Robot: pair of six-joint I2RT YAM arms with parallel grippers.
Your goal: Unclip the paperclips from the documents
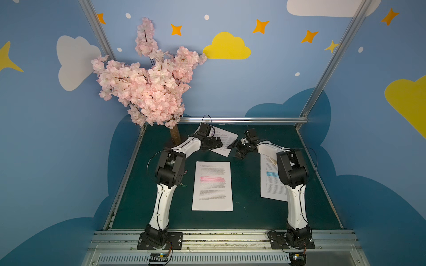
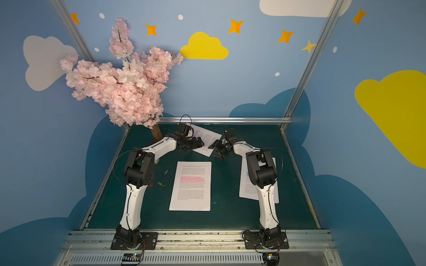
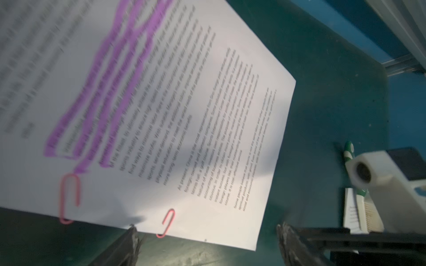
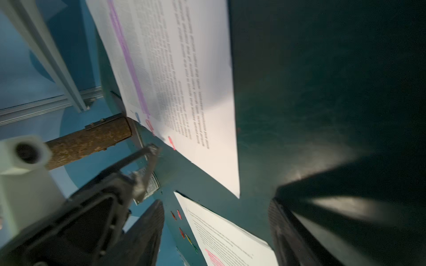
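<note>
At the back lies a document with purple highlighting [image 3: 186, 133], turned at an angle. Along one long edge, two pink-red paperclips show in the left wrist view, one clip [image 3: 166, 221] near the corner and another clip [image 3: 70, 199] further along. A blue paperclip [image 4: 137, 117] also sits at that edge in the right wrist view. My left gripper is open over this edge, empty, with the nearer clip between its spread fingers in view. To the right, apart from the paper's free corner, my right gripper stands open, holding nothing visible.
A pink-highlighted document [image 2: 190, 199] lies front centre, and a blue-highlighted document [image 1: 273, 188] lies partly under the right arm. Several loose clips, including a yellow clip [image 2: 159, 183], rest at left. The tree trunk [image 4: 95, 137] stands close behind the left arm.
</note>
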